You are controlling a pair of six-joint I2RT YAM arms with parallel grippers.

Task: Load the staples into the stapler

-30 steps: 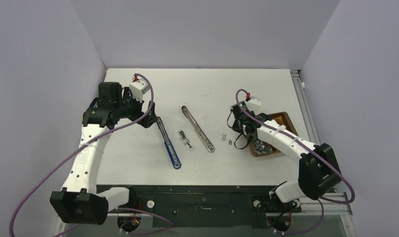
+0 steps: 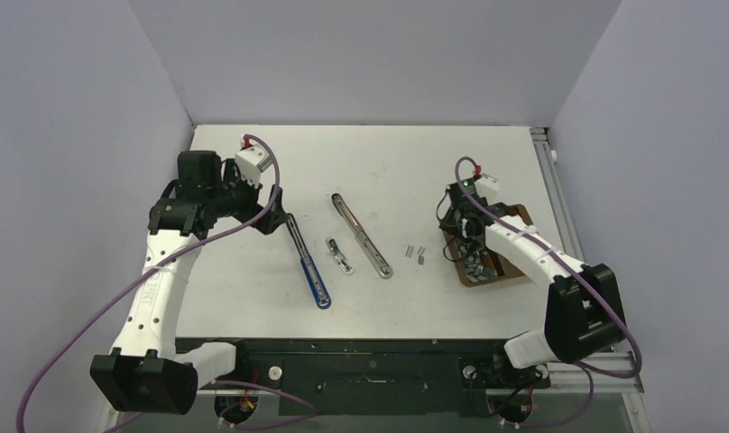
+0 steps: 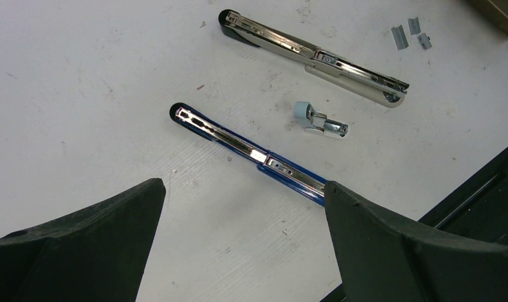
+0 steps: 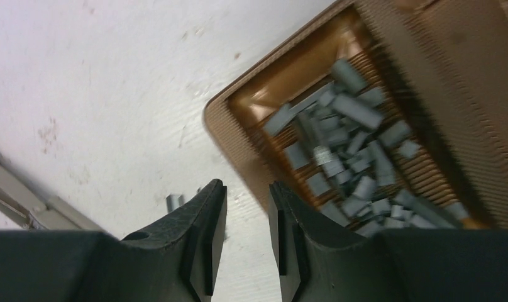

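Note:
Three staplers lie opened flat on the white table: a long blue one (image 2: 310, 271), a long silver one (image 2: 362, 234) and a small one (image 2: 339, 255). Loose grey staple strips (image 3: 399, 37) lie right of the silver one. A brown tray (image 4: 229, 138) holds many staple strips (image 4: 358, 113). My right gripper hangs over the tray's back-left corner, its fingertips apart with nothing seen between them. My left gripper is open and empty above the left part of the table, near the blue stapler.
The back and front middle of the white table (image 2: 388, 153) are clear. The tray sits at the right, near the rail along the table's edge. A dark front edge borders the table.
My right arm has moved to the right and slightly back, away from the loose strips. The left arm and staplers are essentially unmoved.

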